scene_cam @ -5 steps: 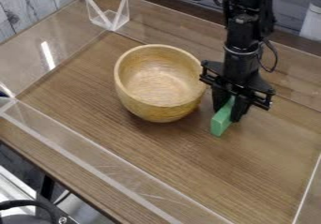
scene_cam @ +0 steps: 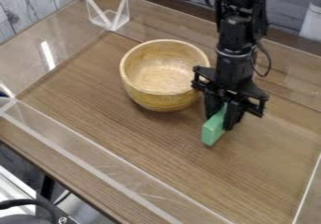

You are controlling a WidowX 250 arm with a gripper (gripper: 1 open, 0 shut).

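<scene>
My black gripper (scene_cam: 227,102) reaches down from the top over the wooden table, shut on a green object (scene_cam: 215,127) that points down toward the tabletop. Whether the object touches the table is unclear. A yellow wooden bowl (scene_cam: 164,61) sits just left of the gripper, close beside it.
A clear angular plastic piece (scene_cam: 109,12) stands at the back left. The front and left of the table (scene_cam: 138,171) are mostly bare. Cables and dark metal show beyond the left edge.
The gripper with the green object has shifted slightly left and toward the front. The bowl moved right from one second ago.
</scene>
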